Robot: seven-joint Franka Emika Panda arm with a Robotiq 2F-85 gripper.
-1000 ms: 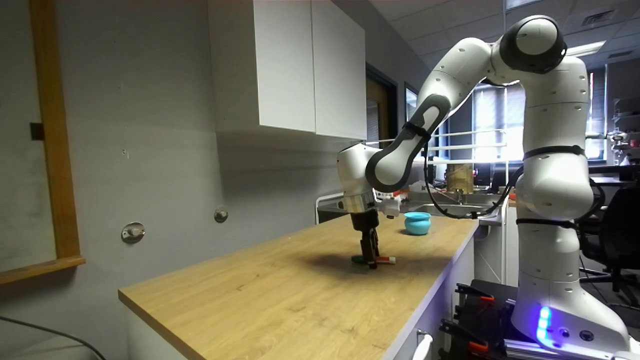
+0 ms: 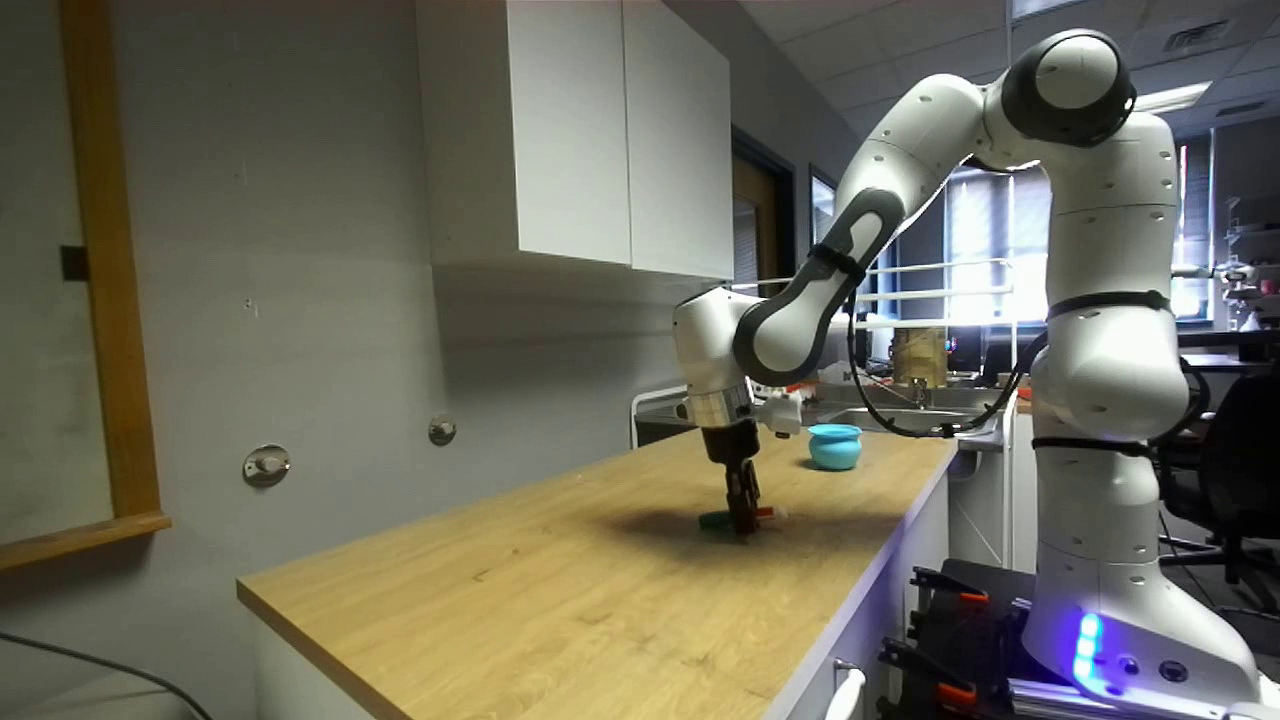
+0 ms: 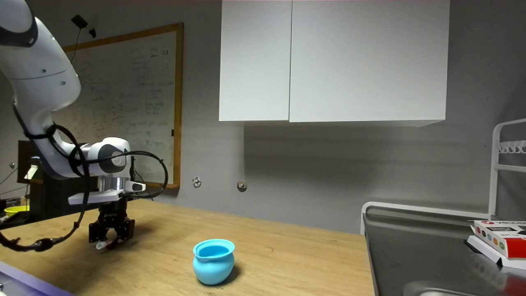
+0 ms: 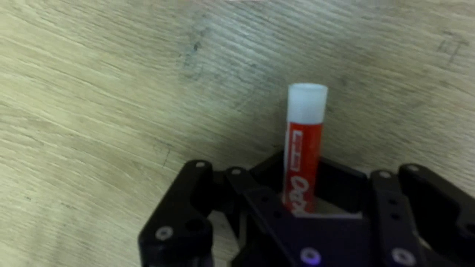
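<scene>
A red marker with a white end (image 4: 303, 147) runs lengthwise across the fingertips of my gripper in the wrist view. The fingers are shut. The marker covers the spot where the tips come together, so I cannot tell whether it is pinched or only lies against them. In exterior view 1 the gripper (image 2: 743, 526) points straight down, low at the wooden counter. The marker's green end (image 2: 715, 521) sticks out to its left, with the other end slightly raised on the right. Exterior view 2 shows the white end (image 3: 101, 245) below the gripper (image 3: 112, 241).
A turquoise pot (image 3: 213, 261) stands upright on the counter (image 3: 296, 256), away from the gripper and nearer the sink side. White cupboards (image 2: 624, 132) hang above the back of the counter. The left part of the counter is bare.
The marker has shifted slightly at the fingertips. It lay about level a second ago; its white end now sits a little higher and further left. The arm has hardly moved.
</scene>
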